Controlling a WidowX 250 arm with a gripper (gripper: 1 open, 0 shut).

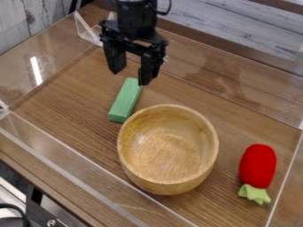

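The black gripper (pixel 135 55) hangs open at the upper middle, above and just behind a green block (pixel 126 99). Nothing shows between its fingers. The green block lies flat on the wooden surface, left of a large tan bowl (pixel 167 175), which is empty. A red object (pixel 258 167) with a pale green leafy end lies at the lower right.
A clear plastic or wire item (pixel 90 27) stands at the back left, partly behind the arm. The wooden surface (pixel 225 80) is clear at the back right and left. Raised edges border it.
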